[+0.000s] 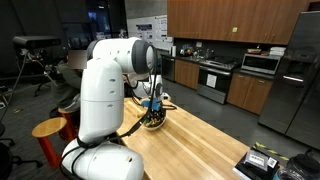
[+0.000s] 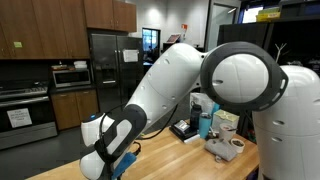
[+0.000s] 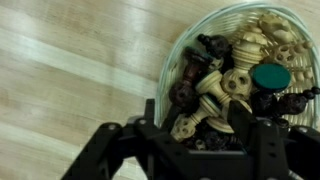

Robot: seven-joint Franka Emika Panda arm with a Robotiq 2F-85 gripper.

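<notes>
A round woven basket (image 3: 170,62) fills the right side of the wrist view, piled with carved chess pieces. Some are pale wood, such as a ringed tan piece (image 3: 236,83); others are dark brown, such as one (image 3: 184,94) near the left rim. A green disc, seemingly a piece's base (image 3: 271,77), faces up at the right. My gripper hangs over the near part of the basket, its dark fingers apart. Whether any piece lies between the fingertips is hard to see. In exterior view 1 the gripper (image 1: 153,107) is just above the basket (image 1: 153,124).
The wooden table (image 1: 190,145) is bare to the right of the basket. A dark boxy device (image 1: 258,163) lies near its far right end. In exterior view 2, a teal cup (image 2: 206,127) and other items crowd the table's right side.
</notes>
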